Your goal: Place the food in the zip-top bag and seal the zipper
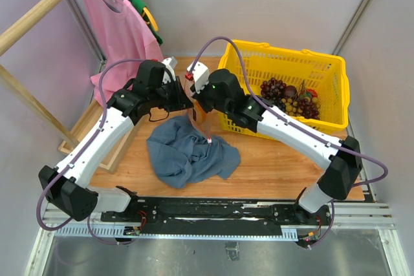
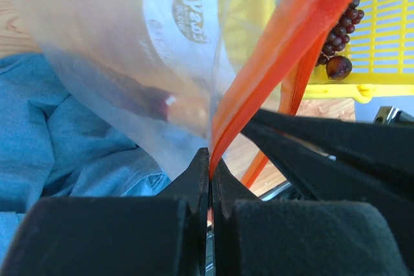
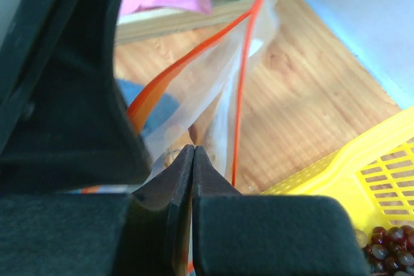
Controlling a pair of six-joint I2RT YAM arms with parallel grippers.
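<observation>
A clear zip top bag (image 2: 116, 30) with an orange zip edge hangs between my two grippers. My left gripper is shut on its orange rim at one end of the mouth. Shut as well, my right gripper has its tips at the bag's mouth, close beside the left one; whether film is pinched there is unclear. In the right wrist view, two orange edges of the bag (image 3: 240, 88) spread apart past the fingertips. A brownish shape blurs through the film in the left wrist view; I cannot tell whether it is food inside.
At the right stands a yellow basket (image 1: 255, 56) holding dark grapes (image 1: 273, 88) and other fruit. A crumpled blue cloth (image 1: 184, 159) lies below the grippers. Pink clothing (image 1: 119, 30) hangs on a wooden rack at the left. Bare table shows right of the cloth.
</observation>
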